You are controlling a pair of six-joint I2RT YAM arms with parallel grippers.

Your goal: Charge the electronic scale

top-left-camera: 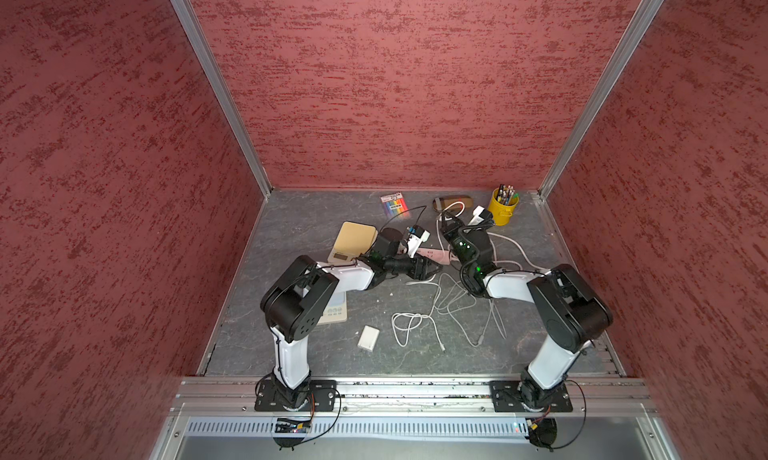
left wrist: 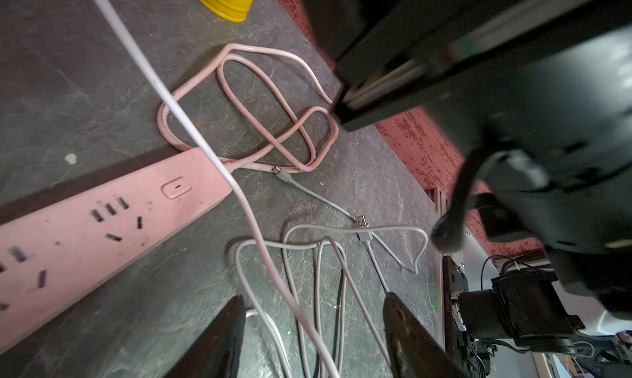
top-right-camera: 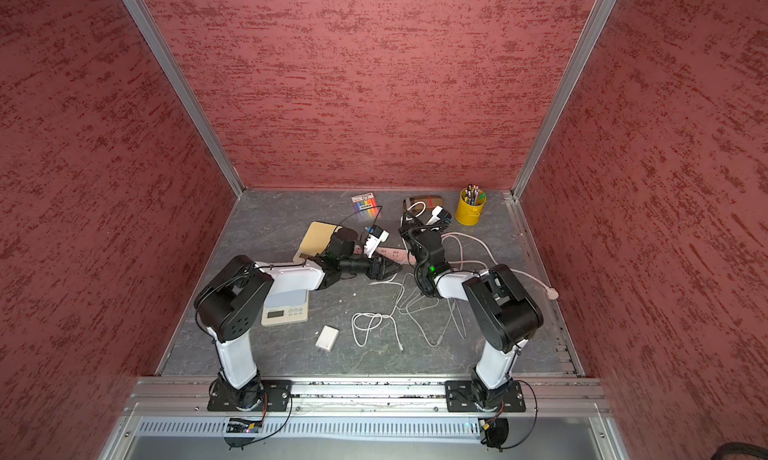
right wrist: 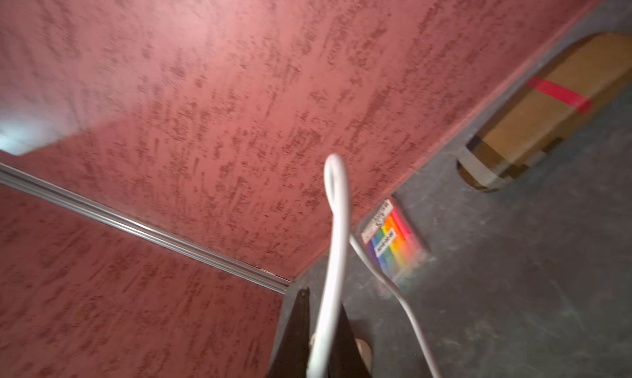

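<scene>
The white electronic scale lies at the left, partly under my left arm. A white cable lies partly bunched on the table and rises to my right gripper, which is shut on it; a loop of this cable stands up beyond the fingers in the right wrist view. My left gripper is open over the right part of the pink power strip, with the white cable running through view between its fingers but not gripped. A small white charger block lies near the front.
More grey-white cables lie right of the strip. A brown case, a colourful pack and a yellow pen bucket stand at the back. A second scale with a tan top lies behind the scale.
</scene>
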